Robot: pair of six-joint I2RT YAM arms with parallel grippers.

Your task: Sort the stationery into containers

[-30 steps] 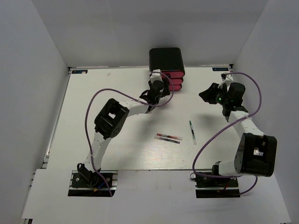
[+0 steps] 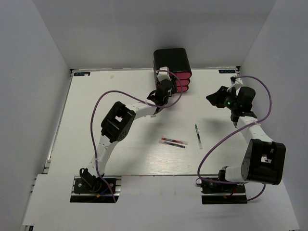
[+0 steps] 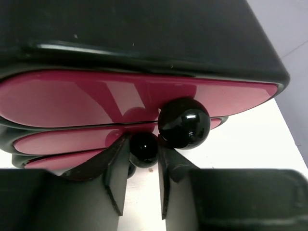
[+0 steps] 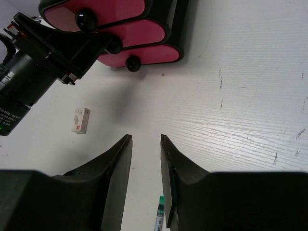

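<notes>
A black organiser with three pink drawers stands at the back centre of the table. My left gripper is at its front, fingertips either side of the middle drawer's round black knob; whether they grip it is unclear. A larger top knob sits just above. My right gripper hangs over the table to the right, part open, with nothing between its fingers. Two pens lie at the front centre, another pen to their right. A small white block lies in front of the organiser.
The left half of the white table is clear apart from the left arm. Pale walls surround the table at the back and sides.
The left arm has shifted slightly right at the organiser's front. The right arm has moved very slightly right and down in the top view.
</notes>
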